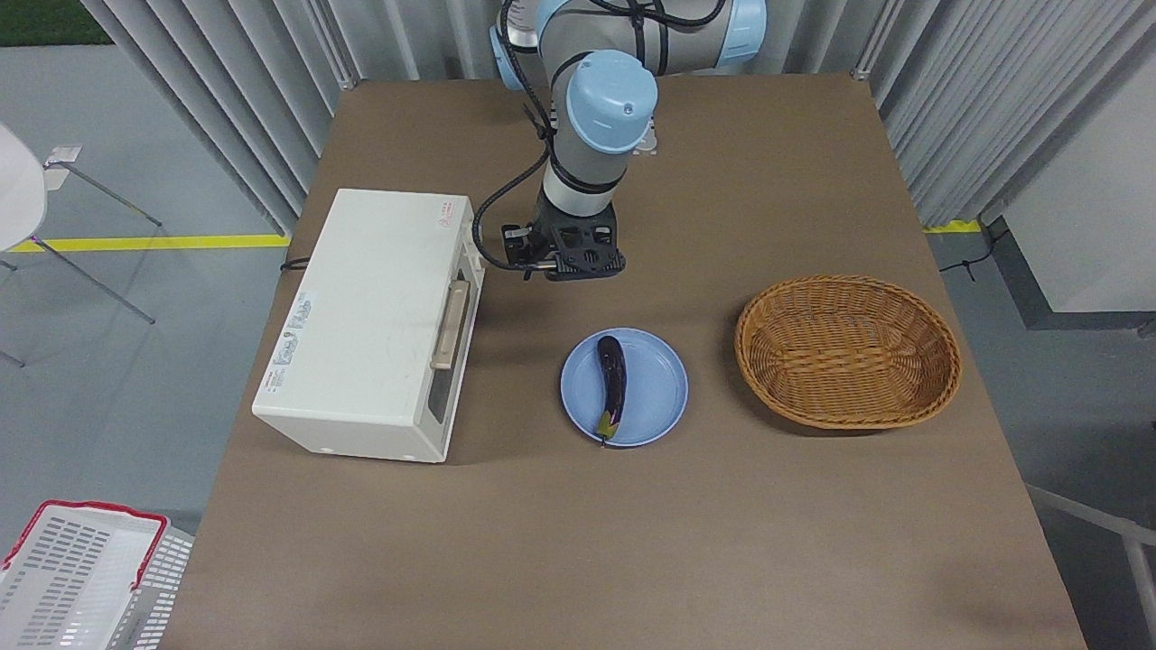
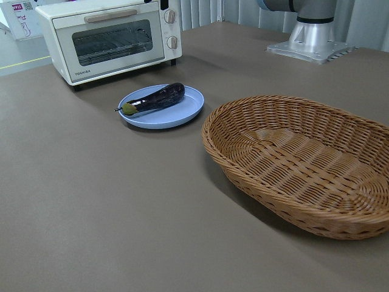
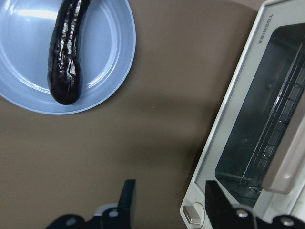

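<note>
An eggplant (image 1: 611, 379) lies on a blue plate (image 1: 656, 395) at the table's middle, its stem toward the front. My gripper (image 1: 558, 273) is above the table, behind and higher than the plate, beside a white toaster oven (image 1: 358, 314). In the wrist view the fingers of my gripper are spread open with nothing between them; the eggplant (image 3: 66, 62) shows off to one side on the plate, the oven (image 3: 228, 114) to the other.
A wicker basket (image 1: 851, 352) sits right of the plate. The front of the table (image 1: 607, 552) is clear. A white crate with a red rim (image 1: 76, 574) stands off the table at lower left.
</note>
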